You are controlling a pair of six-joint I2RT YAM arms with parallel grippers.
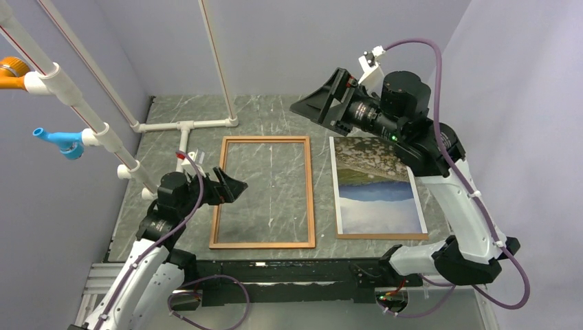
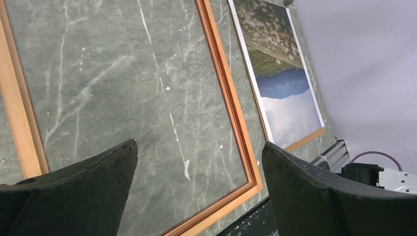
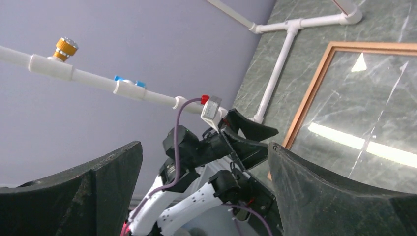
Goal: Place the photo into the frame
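Flat on the grey marbled table lies an empty wooden frame (image 1: 310,199); bare tabletop shows through its middle. To its right, apart from it, is the photo (image 1: 378,206), a landscape print with a white border on a wood-edged board. My left gripper (image 1: 234,185) is open above the frame's left side, holding nothing; the left wrist view shows the frame's right rail (image 2: 228,93) and the photo (image 2: 280,73) between and beyond its fingers. Raised high toward the camera, my right gripper (image 1: 322,103) is open and empty, partly covering the photo's top edge.
White pipes stand at the left, with an orange valve (image 1: 12,67) and a blue valve (image 1: 62,141). One pipe (image 1: 158,126) lies along the table's back left. Walls close in the sides and back. Bare table (image 1: 275,113) shows behind the frame.
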